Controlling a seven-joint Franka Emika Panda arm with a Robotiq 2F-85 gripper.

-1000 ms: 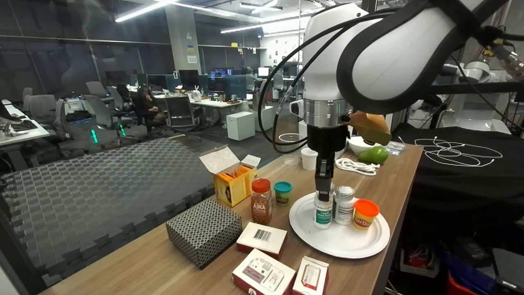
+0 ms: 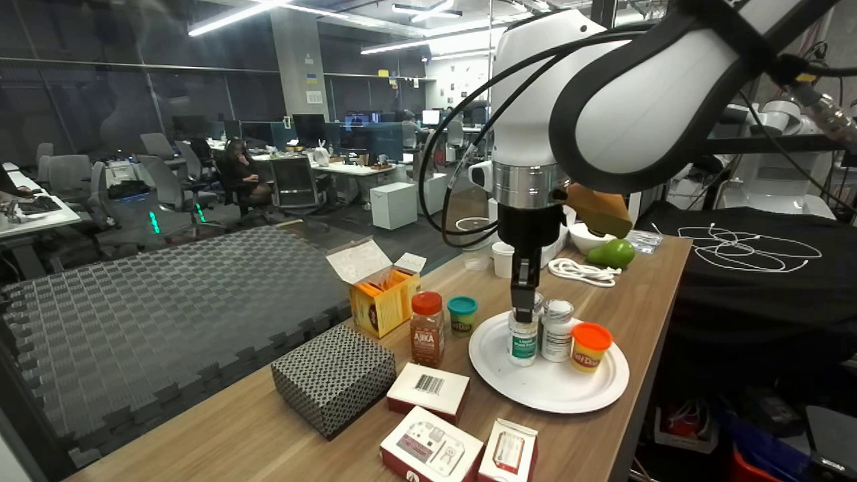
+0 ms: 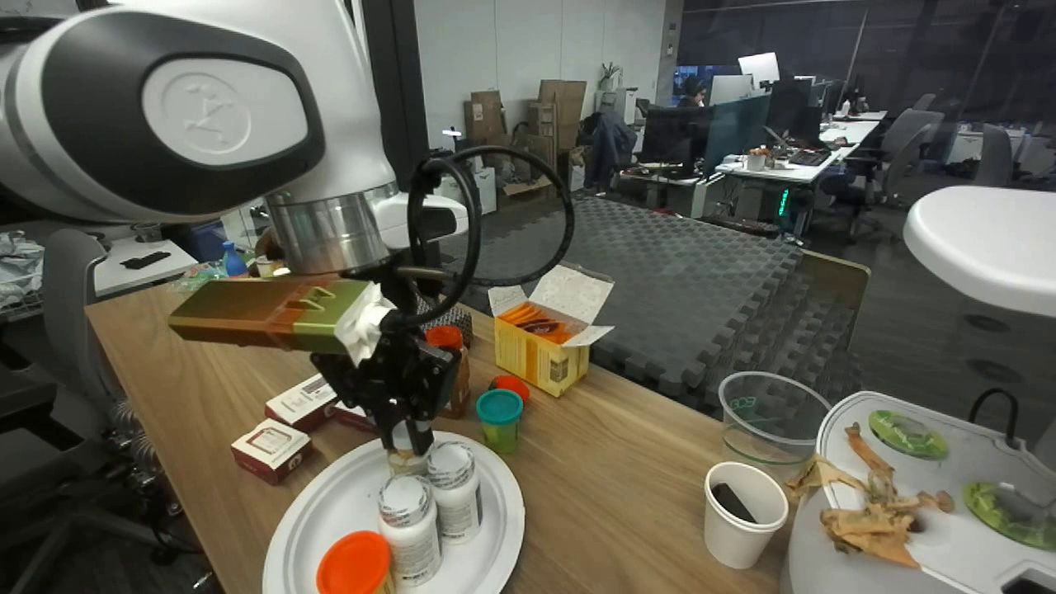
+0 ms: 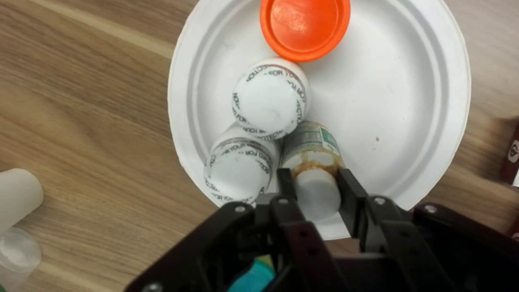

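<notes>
My gripper is shut on the white cap of a small bottle with a green label [image 2: 523, 347]. The bottle stands upright on a white plate [image 2: 546, 400], its cap between the two black fingers. Right beside it on the plate are two white bottles with printed seals, one [image 4: 270, 99] nearer the plate's middle and the other [image 4: 238, 172] by the rim. An orange-lidded Play-Doh tub [image 2: 590, 347] shares the plate. In exterior view 2 the held bottle is mostly hidden behind the white bottles.
A teal-lidded tub [image 2: 462, 316] and a red-capped spice jar [image 2: 427, 329] stand close to the plate, near an open yellow box [image 2: 385, 301]. Several red-and-white boxes [image 2: 430, 389] and a patterned box [image 2: 335, 377] lie in front. A white cup [image 3: 744, 515] stands apart.
In exterior view 1 the gripper and held bottle have shifted slightly left and up. The plate, with the other bottles and the orange tub, has shifted the same way. Surrounding boxes look unmoved.
</notes>
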